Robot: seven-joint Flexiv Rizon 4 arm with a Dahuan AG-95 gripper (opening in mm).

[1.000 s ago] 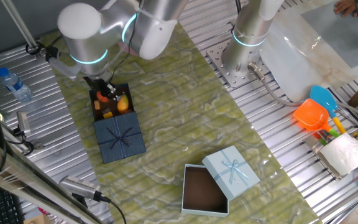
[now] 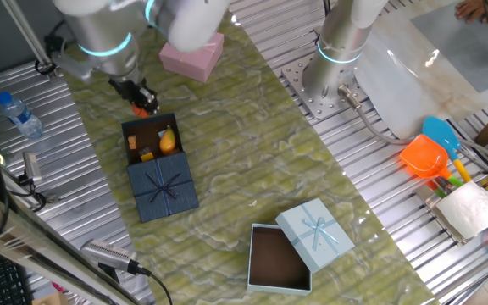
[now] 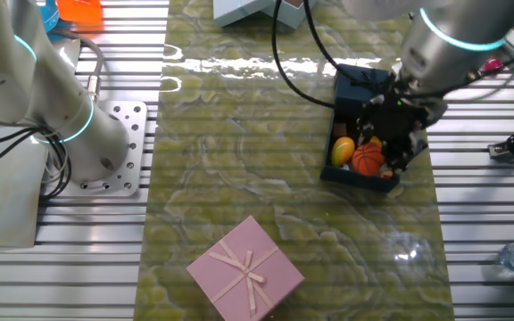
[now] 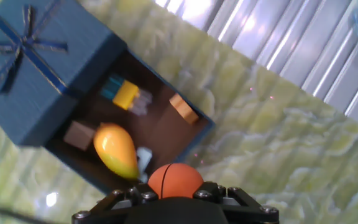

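An orange toy basketball [image 4: 178, 180] with dark lines sits between the fingertips of my gripper, which is shut on it. In exterior view 1 the ball [image 2: 140, 111] hangs from the gripper [image 2: 141, 97] just past the far edge of the dark blue box [image 2: 125, 141]. The box's lid [image 2: 161, 187], tied with a navy bow, covers its near part. Inside the uncovered part lie a yellow-orange mango [image 4: 115, 149], a yellow-and-teal toy piece [image 4: 125, 94] and small brown blocks [image 4: 183, 109]. From exterior view 2, the ball [image 3: 368, 160] overlaps the box opening.
A pink gift box [image 2: 191, 58] stands at the far end of the green mat. Nearer, a light blue box [image 2: 280, 258] is half open, with its lid [image 2: 316, 235] resting askew across one side. Mid-mat is clear. A water bottle [image 2: 20, 115] lies off the mat.
In exterior view 1 my gripper has moved up and left with the orange ball, from over the blue box's opening to past its far edge. The boxes stay put.
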